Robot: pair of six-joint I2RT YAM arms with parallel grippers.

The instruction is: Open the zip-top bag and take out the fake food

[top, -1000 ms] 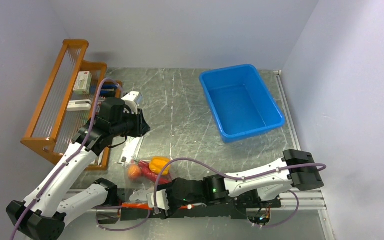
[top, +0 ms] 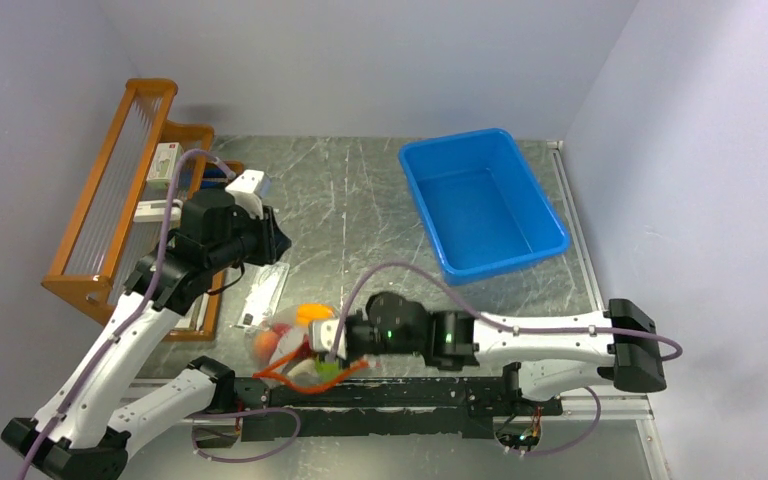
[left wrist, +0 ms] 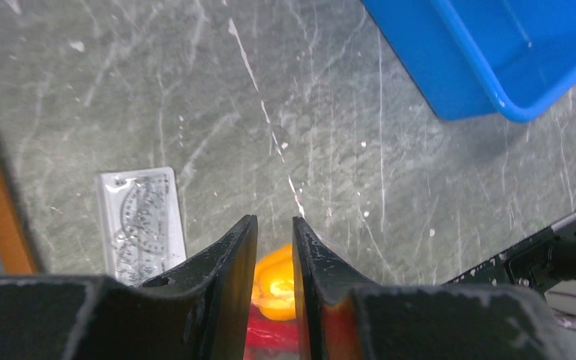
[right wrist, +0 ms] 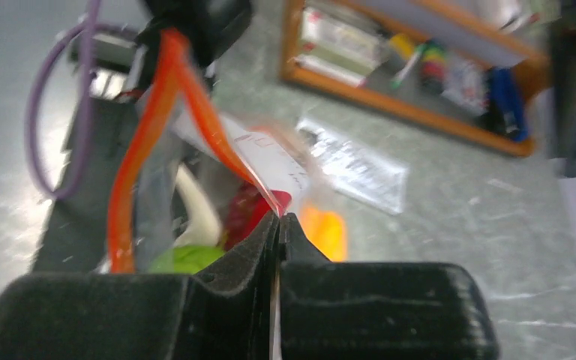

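Note:
The clear zip bag has an orange strip [right wrist: 129, 202] along its mouth, raised and spread into a loop near the table's front edge. My right gripper is shut on the bag's edge, where the strip meets its fingertips. Through the plastic show an orange pepper [top: 314, 313], a round orange-red piece [top: 265, 345], something green [right wrist: 189, 259] and a pale curved piece [right wrist: 199, 208]. In the top view the right arm covers part of the bag. My left gripper is partly open above the table, behind the bag, with nothing held between its fingers.
An empty blue bin [top: 485, 200] stands at the back right. A wooden rack [top: 115, 215] with boxes runs along the left, and a flat clear packet [left wrist: 144, 221] lies beside it. The table's middle is clear.
My right gripper has risen and moved back from the front edge, bringing the orange strip up into a loop. The left gripper has shifted slightly left.

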